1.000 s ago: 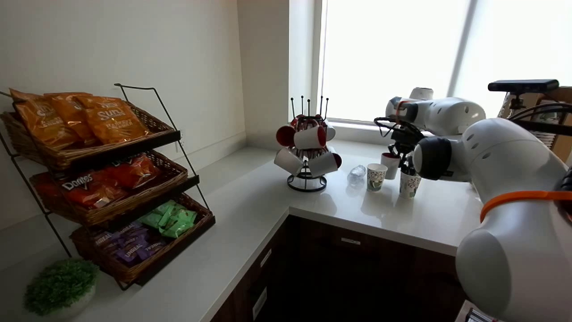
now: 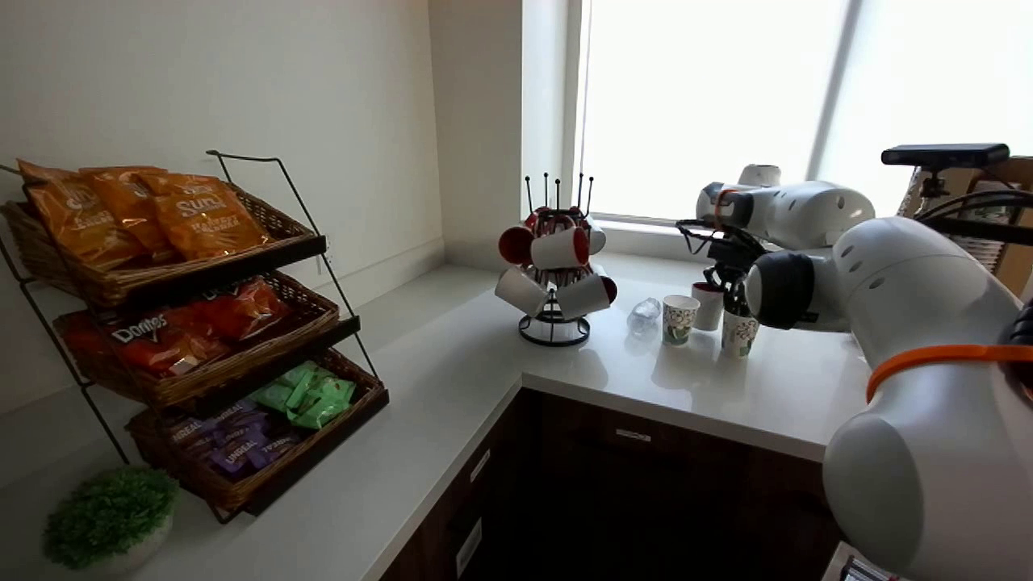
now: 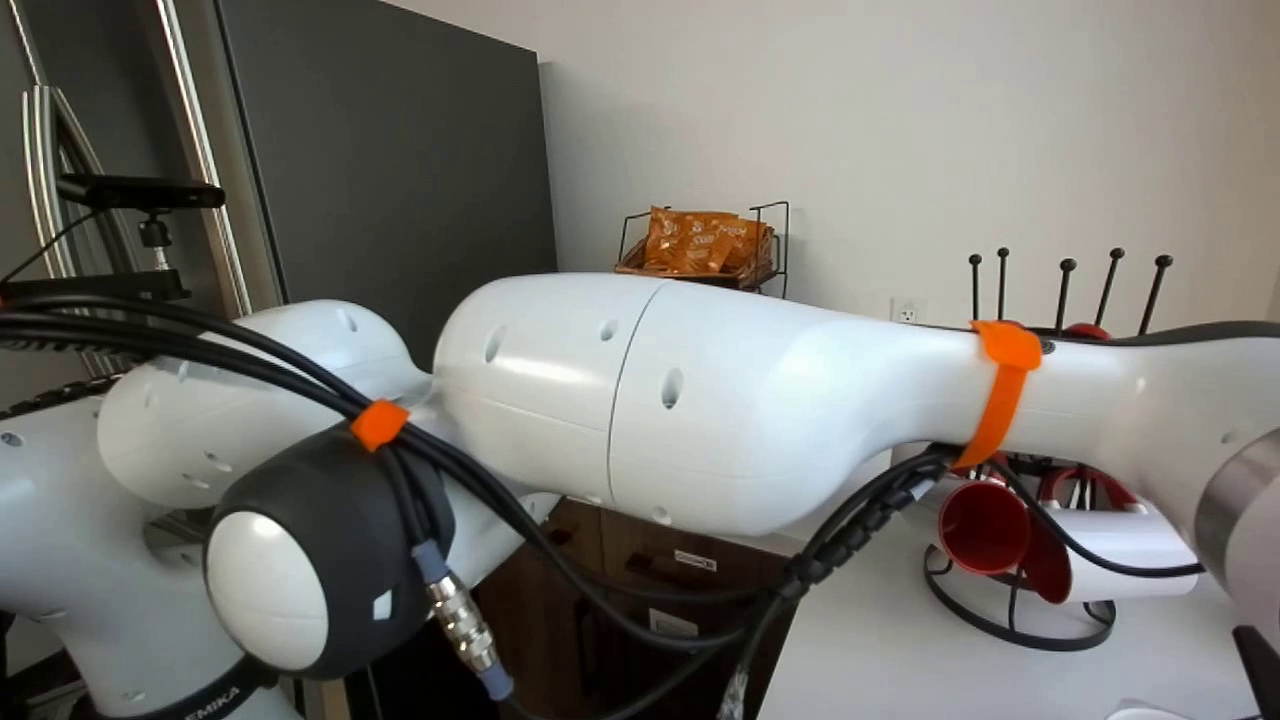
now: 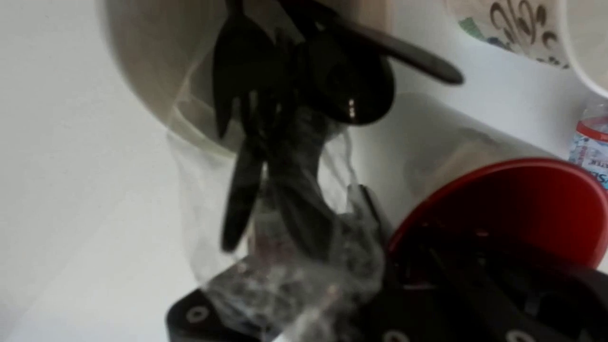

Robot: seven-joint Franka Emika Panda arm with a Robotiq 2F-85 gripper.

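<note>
A white mug with a red inside (image 2: 708,308) hangs at my gripper (image 2: 714,277), which is shut on it over the back counter. In the wrist view, the mug's red mouth (image 4: 513,199) is at lower right, with dark gripper parts across its near rim; the exact grip is hidden. Black plastic cutlery (image 4: 296,85) stands close by in a cup, a patterned paper cup (image 2: 738,336) in the first exterior view. Blurred clear plastic (image 4: 290,290) shows in front of the cutlery, low in the wrist view. The second exterior view does not show the gripper.
Another patterned paper cup (image 2: 679,320) stands left of the mug, with a clear bottle (image 2: 643,316) lying beyond it. Farther left, a black rack (image 2: 554,332) carries several red-lined mugs. A tiered snack stand (image 2: 281,253) occupies the left counter. Bare counter (image 2: 441,334) lies between.
My gripper and the mug have come down slightly, the mug shifting a little right beside the cutlery cup. The cups, bottle and rack have stayed put.
</note>
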